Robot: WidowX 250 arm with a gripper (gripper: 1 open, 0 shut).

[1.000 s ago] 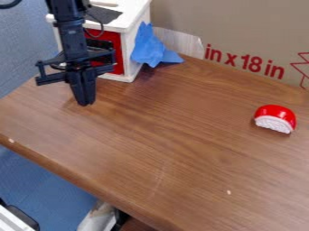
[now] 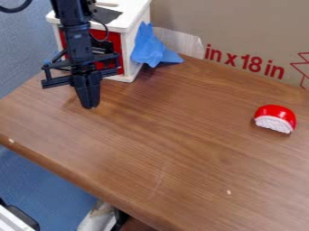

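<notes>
My black gripper (image 2: 88, 96) hangs from the top left, its fingertips pointing down just above the wooden table (image 2: 169, 144) near its back left. Whether the fingers are open or shut, or hold anything, I cannot tell. A red object with a white front (image 2: 274, 117) lies on the table at the right, well apart from the gripper.
Behind the gripper stands a white and red box (image 2: 126, 18) with a blue cloth (image 2: 154, 50) beside it. A cardboard panel (image 2: 236, 27) borders the back. The middle and front of the table are clear; its left edge drops to a blue surface.
My gripper has shifted very slightly to the right and down. The red object has not moved.
</notes>
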